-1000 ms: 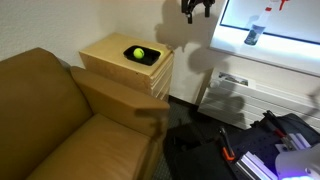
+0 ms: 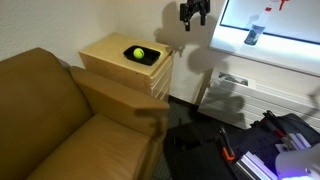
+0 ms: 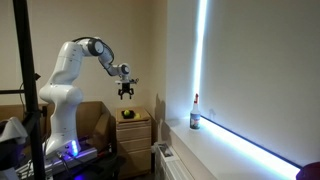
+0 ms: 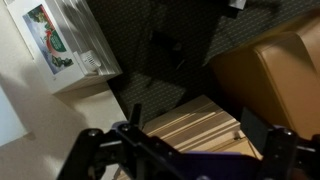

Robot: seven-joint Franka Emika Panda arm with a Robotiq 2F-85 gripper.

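Note:
High in exterior view 1, my gripper [image 2: 195, 21] hangs in the air with its two fingertips apart and nothing between them. A wooden cabinet [image 2: 107, 48] stands to its left in that view, lower down. On the cabinet lies a black tray [image 2: 150, 58] holding a round yellow-green object [image 2: 138, 52]. In exterior view 2, the gripper [image 3: 125, 95] hangs above the cabinet [image 3: 133, 132]. A bottle [image 3: 195, 118] stands upright on the white windowsill [image 3: 225, 143]. Dark fingers [image 4: 137, 113] enter the bottom of the wrist view, where neither tray nor round object can be made out.
A brown sofa [image 2: 60, 115] fills the left of exterior view 1, its armrest close to the cabinet. A white radiator [image 2: 250, 98] runs under the sill. Between them the dark floor [image 2: 185, 140] is partly open.
In exterior view 1 my gripper has shifted a little downward, with slight sideways drift. Cabinet, tray, round object and bottle have stayed in place.

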